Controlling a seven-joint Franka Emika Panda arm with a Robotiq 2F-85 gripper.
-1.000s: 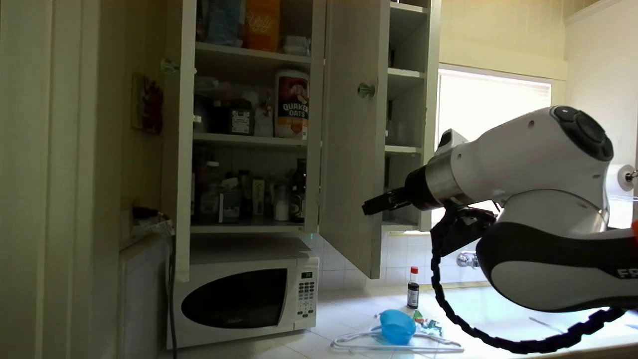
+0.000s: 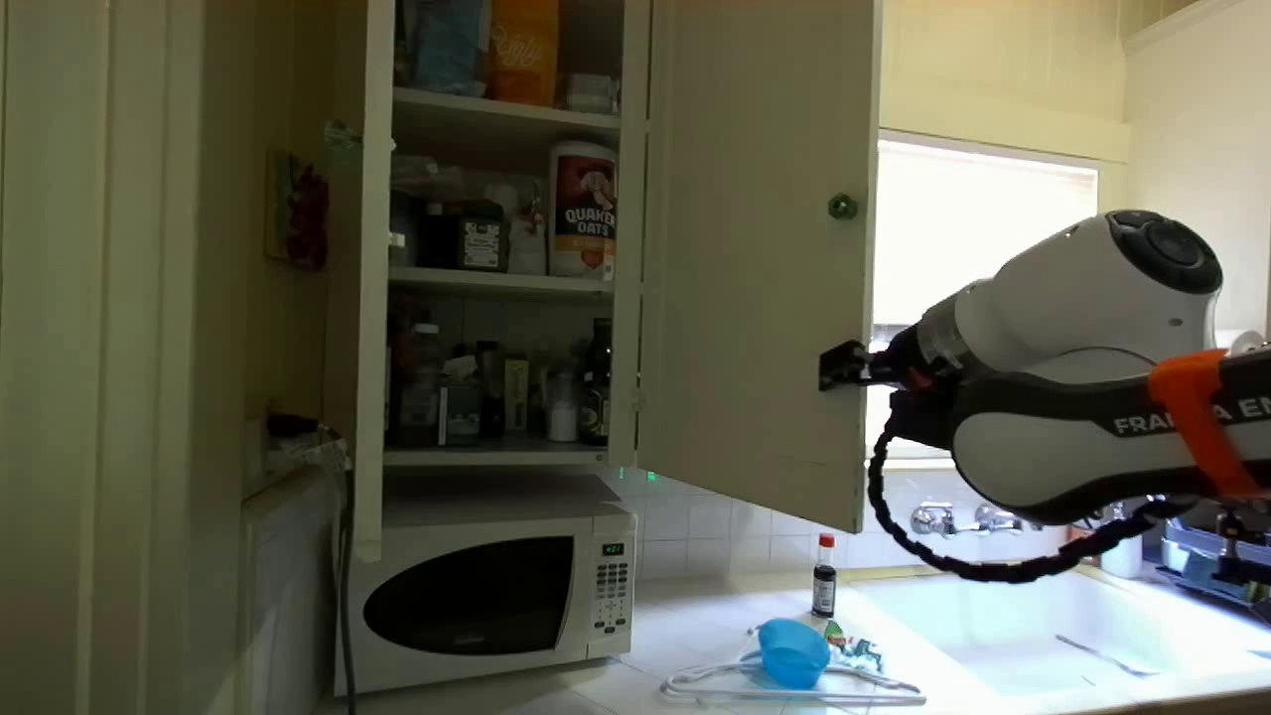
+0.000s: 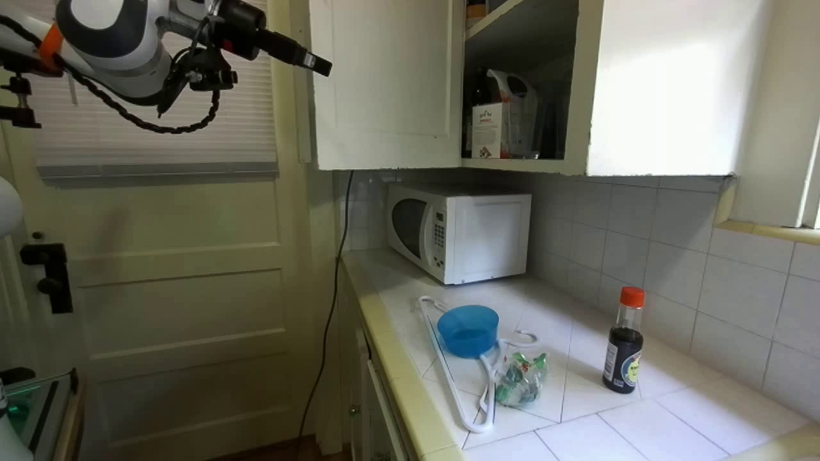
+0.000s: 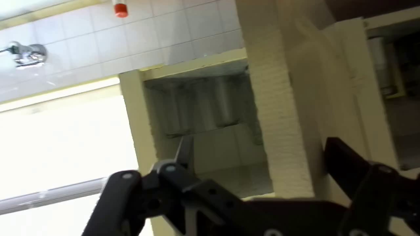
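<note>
A cream cabinet door with a green knob hangs partly open above the counter. My gripper is at the door's free edge, below the knob. In the wrist view the open gripper has its fingers apart, and the rough door edge runs between them. The right finger is close to the door face; whether it touches cannot be told. From the other side, the gripper overlaps the same door near its outer edge.
Below are a microwave, a blue bowl by a white hanger, and a red-capped bottle. A second door stands open at left. Filled shelves lie between the doors. The sink is at right.
The door's free edge has swung right and now hides the right-hand shelves in exterior view 1. My gripper has moved right and slightly up, and its wrist has turned.
</note>
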